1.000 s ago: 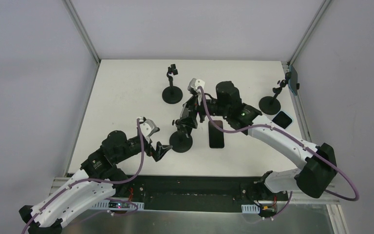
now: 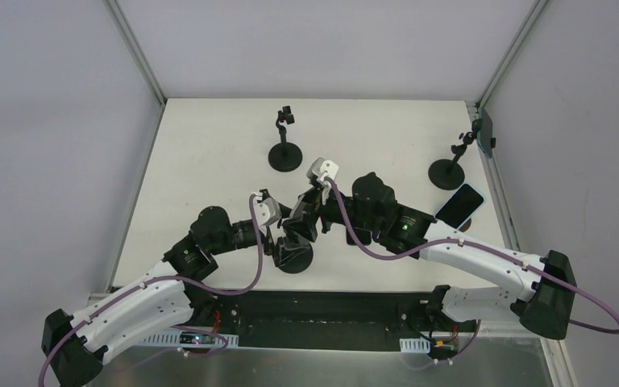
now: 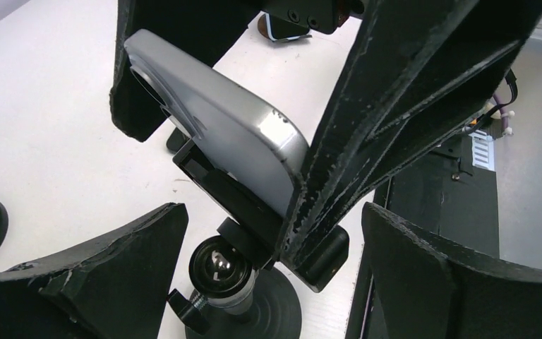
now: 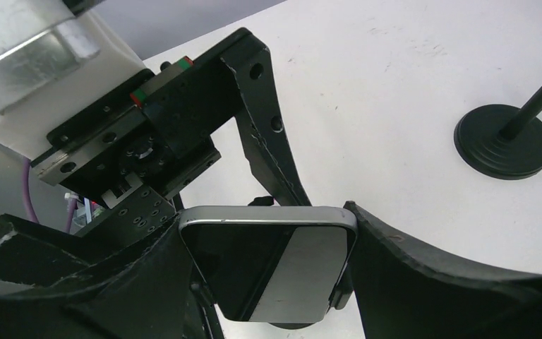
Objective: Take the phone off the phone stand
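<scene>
The phone stand (image 2: 296,263) is at the table's front middle, both grippers around it. A silver-edged phone (image 3: 233,127) sits in its black holder (image 3: 226,198), tilted, above the ball joint (image 3: 219,265). My right gripper (image 2: 306,218) has its fingers on either side of the phone; in the right wrist view the phone's end (image 4: 268,268) fills the space between them, though whether they grip is unclear. My left gripper stands open around the stand, just below the phone, fingers apart.
An empty stand (image 2: 285,157) stands at the back middle, another stand (image 2: 446,174) with a device at the right. Phones (image 2: 460,208) lie on the right side; one is partly hidden under the right arm. The table's left part is clear.
Over the last second both arms came toward the front middle: the right with phone and stand moved frontward, the left gripper moved right, up to the stand.
</scene>
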